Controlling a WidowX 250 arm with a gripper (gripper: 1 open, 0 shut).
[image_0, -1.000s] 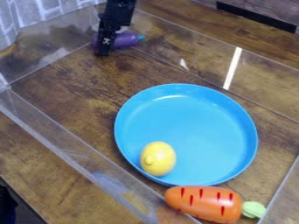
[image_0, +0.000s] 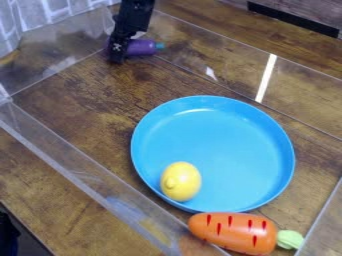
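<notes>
My black gripper reaches down from the top of the view to the back left of the wooden surface. It is shut on a purple object with a teal tip, which lies at or very near the surface and is partly hidden by the fingers. A blue plate sits at centre right with a yellow lemon-like object on its front left part.
An orange toy carrot lies at the front right. Clear walls or edges run along the left and right sides. The wood left of the plate and along the back right is bare.
My gripper and the purple object have shifted very slightly. The plate, the yellow object and the carrot are unmoved.
</notes>
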